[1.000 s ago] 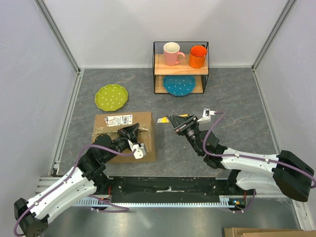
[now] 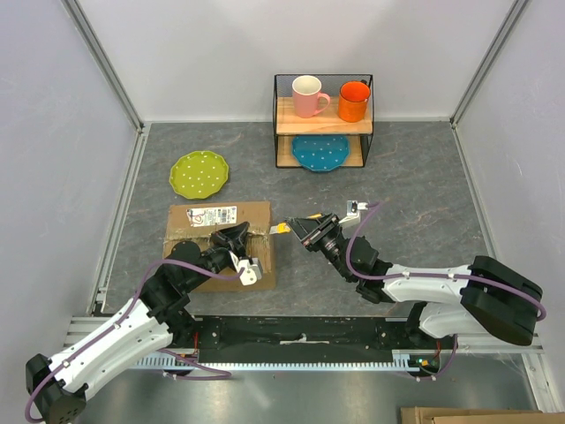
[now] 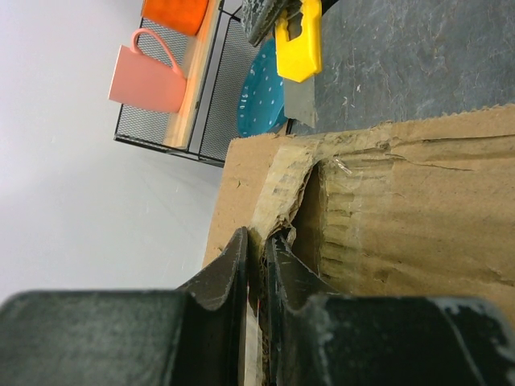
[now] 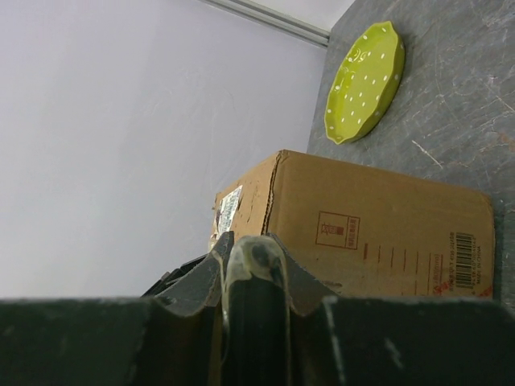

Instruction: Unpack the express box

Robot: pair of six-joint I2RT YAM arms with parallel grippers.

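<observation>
The taped brown cardboard box (image 2: 258, 215) lies at the left of the table, its top seam torn partly open. My left gripper (image 2: 237, 233) is over that seam; in the left wrist view its fingers (image 3: 233, 265) are shut on the edge of the box flap (image 3: 282, 189). Right of the box, my right gripper (image 2: 305, 230) is closed around a yellow cutter (image 2: 281, 228), whose pale blade end points at the box's right side. In the right wrist view the cutter's dark end (image 4: 256, 281) sits between the fingers. The inside of the box is mostly hidden.
A green dotted plate (image 2: 199, 175) lies behind the box. At the back, a rack (image 2: 279, 124) holds a pink mug (image 2: 306, 96), an orange mug (image 2: 353, 102) and a blue plate (image 2: 320, 152). The table's right part is clear.
My right gripper has moved left with the cutter, bringing the blade end up to the box's right edge. The left arm has stayed in place on the box.
</observation>
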